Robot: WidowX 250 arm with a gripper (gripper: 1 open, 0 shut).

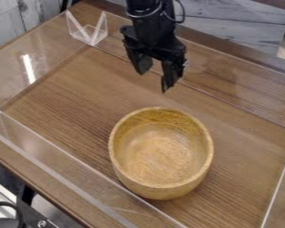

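Note:
The black robot arm hangs at the top centre of the camera view, with its gripper [153,67] pointing down over the wooden table. Its two fingers stand apart, open, with nothing visible between them. A large yellow oval tub [159,179] sits empty in the lower middle, in front of and below the gripper.
A clear plastic object [85,25] stands at the back left, and another lies cut off at the left edge. A pale marbled panel runs along the back. The wooden table [61,116] is clear left and right of the tub.

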